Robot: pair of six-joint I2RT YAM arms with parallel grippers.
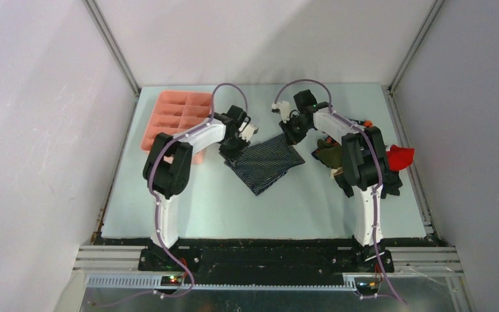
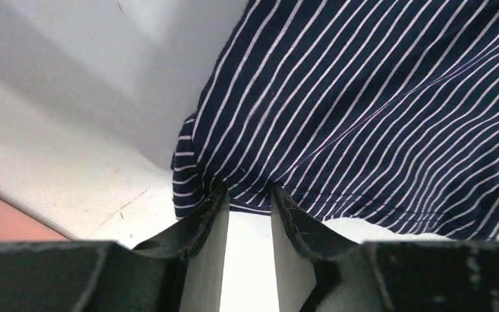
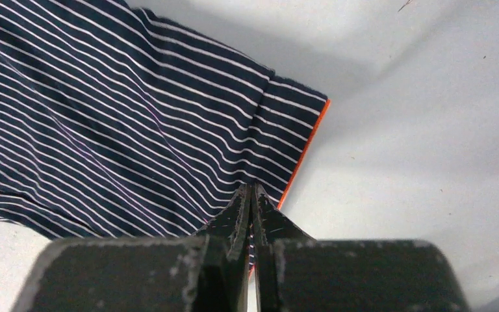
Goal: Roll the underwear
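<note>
The underwear point(image 1: 266, 162), navy with thin white stripes, lies folded and flat in the middle of the table. My left gripper point(image 1: 229, 158) is at its left corner; in the left wrist view a gap shows between the fingers, whose tips overlap the bottom edge of the cloth point(image 2: 338, 130). Over the upper right edge stands my right gripper point(image 1: 290, 140). Its fingers point(image 3: 239, 218) appear almost together over the cloth point(image 3: 136, 123), near an orange-trimmed edge. Whether fabric is between them cannot be made out.
A pink compartment tray point(image 1: 174, 120) stands at the back left, partly behind the left arm. On the right, under and around the right arm, lies a pile of mixed clothes point(image 1: 329, 155). Bare table point(image 1: 260, 218) extends in front of the underwear.
</note>
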